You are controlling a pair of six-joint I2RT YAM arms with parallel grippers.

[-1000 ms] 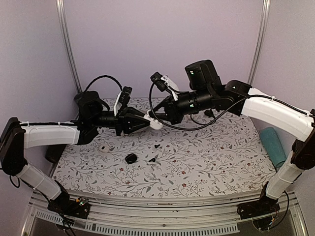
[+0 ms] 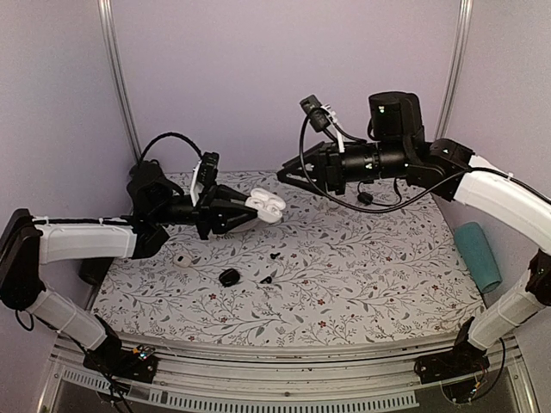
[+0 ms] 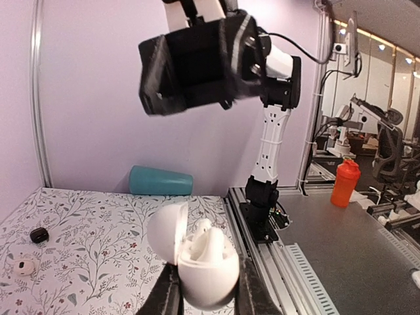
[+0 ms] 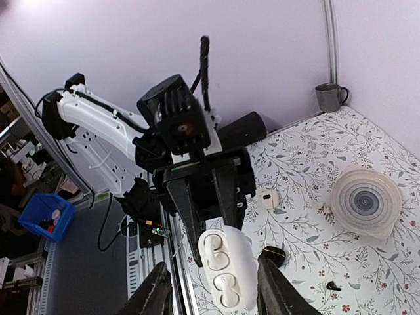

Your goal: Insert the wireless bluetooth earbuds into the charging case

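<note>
The white charging case (image 2: 265, 205) is held with its lid up in my left gripper (image 2: 245, 205), whose fingers are shut on it; it fills the bottom middle of the left wrist view (image 3: 207, 272). In the right wrist view, white earbud shapes show in the slots of the open case (image 4: 223, 269); how fully they sit cannot be told. My right gripper (image 2: 288, 176) is above and to the right of the case, its fingers (image 4: 157, 289) apart with nothing seen between them.
Small dark objects (image 2: 229, 277) and a pale piece (image 2: 182, 260) lie on the floral mat (image 2: 370, 284). A round translucent container (image 4: 366, 200) and a grey mug (image 4: 328, 97) stand behind. A teal roll (image 2: 476, 256) lies at the right edge.
My right gripper has moved up and to the right, away from the case, which now shows clearly in the top view. The left gripper has barely moved.
</note>
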